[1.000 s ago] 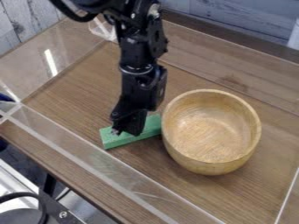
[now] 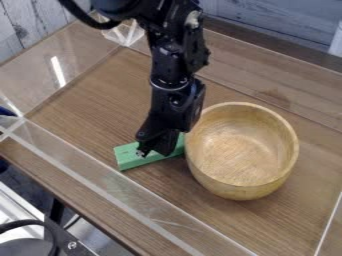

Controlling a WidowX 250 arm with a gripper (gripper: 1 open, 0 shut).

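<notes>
A black gripper (image 2: 158, 140) reaches down from the top of the view, its tip low over a green bar (image 2: 134, 155) lying on the wooden table. The bar extends left from beside a round tan wooden bowl (image 2: 247, 175), partly hidden by the gripper and bowl. The gripper is shut, as far as its dark shape shows; whether it touches the bar is unclear.
The wooden table (image 2: 94, 110) is clear to the left and behind. Clear strips run along its left and front edge. A black cable or part lies off the table at the bottom left. White boards stand at the back.
The arm and gripper have shifted slightly over the last second, staying low over the green bar. The bar and bowl look essentially unmoved.
</notes>
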